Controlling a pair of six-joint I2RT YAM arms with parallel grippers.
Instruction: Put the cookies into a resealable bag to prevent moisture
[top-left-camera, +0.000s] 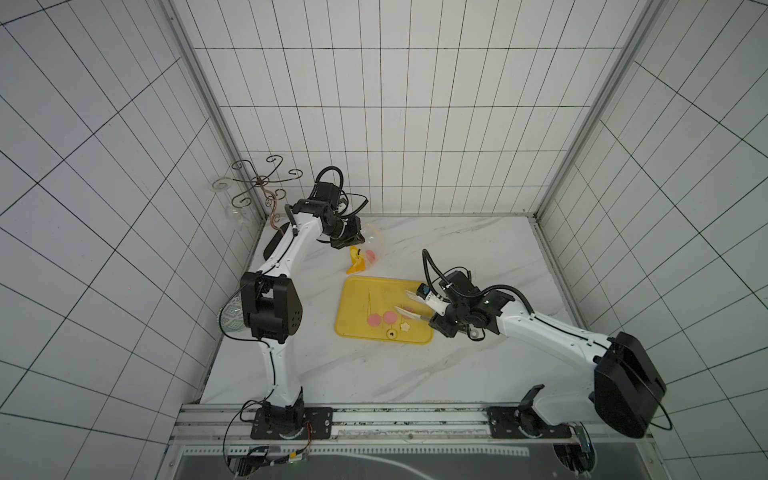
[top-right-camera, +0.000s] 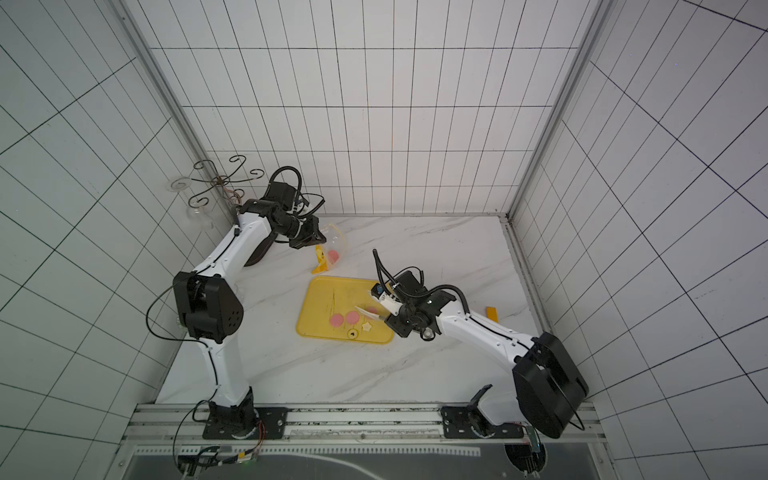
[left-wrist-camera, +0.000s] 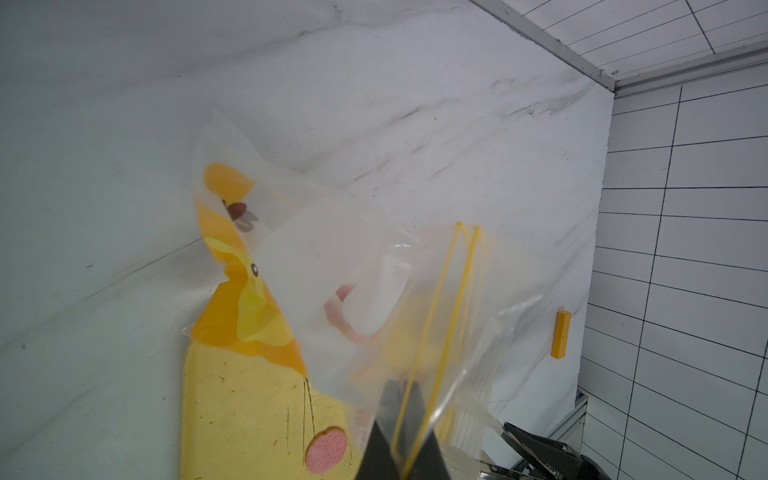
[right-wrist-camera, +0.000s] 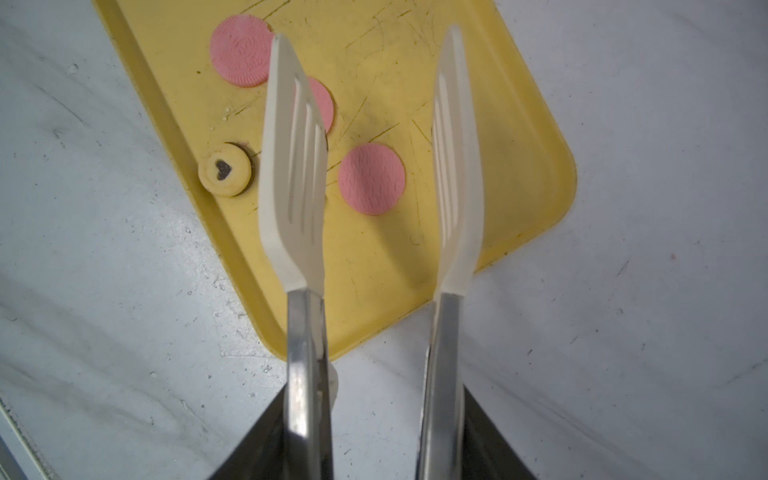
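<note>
My left gripper is shut on the edge of the clear resealable bag (left-wrist-camera: 320, 240), which has a yellow printed figure and hangs behind the tray. A pink patch (top-left-camera: 369, 257) shows at the bag; whether it is print or a cookie, I cannot tell. Held in my right gripper are tongs (right-wrist-camera: 292, 184) with white slotted heads, spread apart over the right part of the yellow tray (right-wrist-camera: 552, 172). A pink cookie (right-wrist-camera: 372, 179) lies between the heads. Two more pink cookies (top-left-camera: 374, 320), a star-shaped cookie (top-left-camera: 405, 326) and a round heart-marked one (right-wrist-camera: 225, 169) lie nearby.
An orange block (top-right-camera: 491, 313) lies at the table's right side. A curly metal stand (top-left-camera: 260, 182) stands at the back left. The front and back right of the marble table are bare.
</note>
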